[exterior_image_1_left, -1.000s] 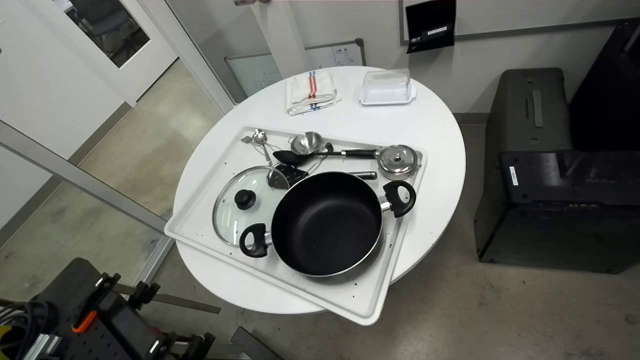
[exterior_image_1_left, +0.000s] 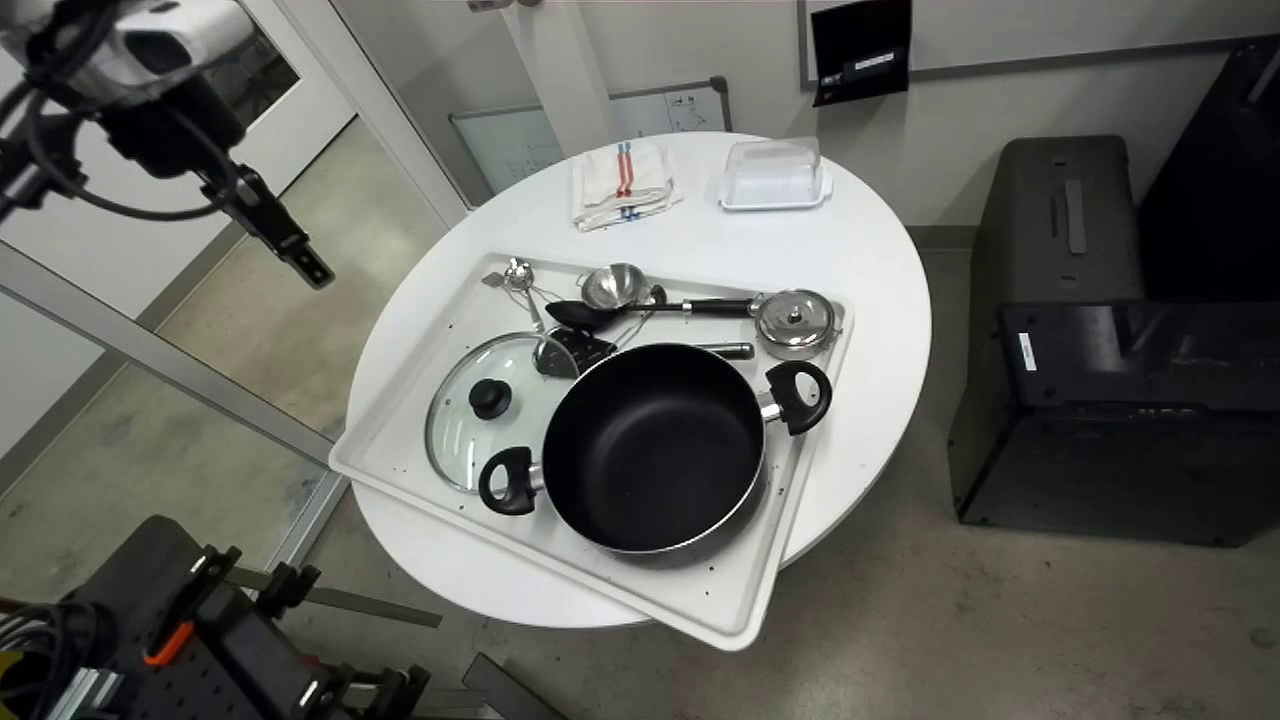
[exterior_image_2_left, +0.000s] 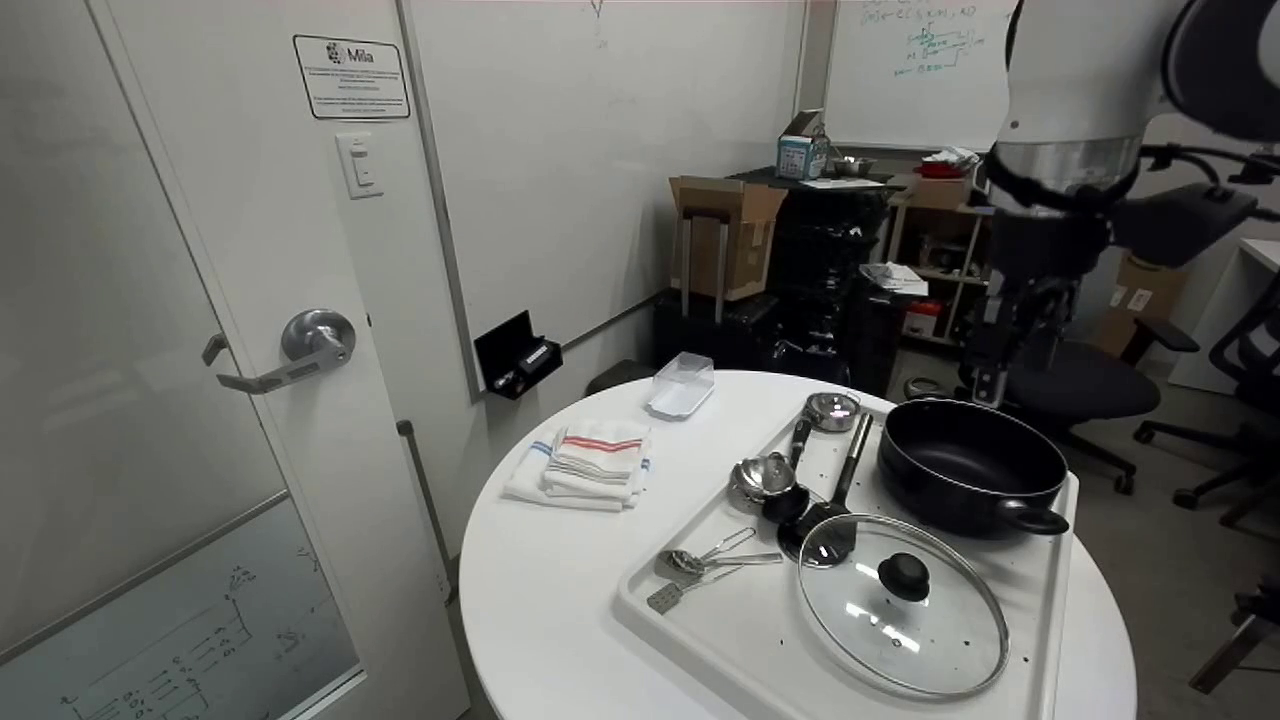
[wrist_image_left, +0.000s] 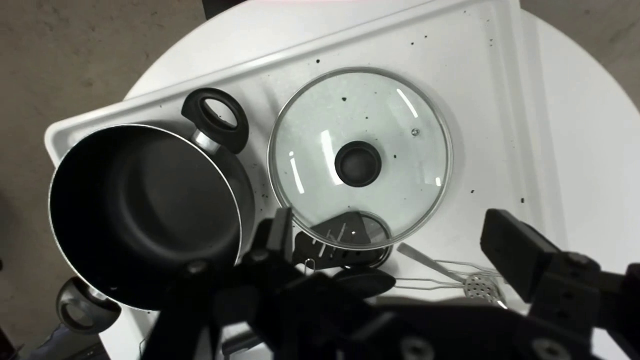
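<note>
My gripper stands open above the tray, nothing between its fingers. In exterior view 1 one of its fingers (exterior_image_1_left: 300, 258) shows at the upper left, apart from the table. A glass lid (wrist_image_left: 408, 174) with a black knob (wrist_image_left: 358, 164) lies flat on the tray (exterior_image_1_left: 408, 486); the wrist view has it straight ahead, beyond the fingertips. Beside the lid sits a black two-handled pot (exterior_image_1_left: 654, 450), empty and uncovered. A slotted black spatula (wrist_image_left: 330, 246) lies partly under the lid's edge.
Small metal utensils (exterior_image_2_left: 696, 564), a strainer (exterior_image_1_left: 614, 286) and a small lidded steel pot (exterior_image_1_left: 794, 322) share the tray. Folded towels (exterior_image_1_left: 624, 182) and a clear-topped dish (exterior_image_1_left: 774, 178) rest on the white table (exterior_image_1_left: 864, 240). Bare tabletop lies between them and the tray.
My arm and gripper have come into exterior view 1 at the upper left, where nothing of them showed a second ago. The pot, lid and other things on the table have not moved.
</note>
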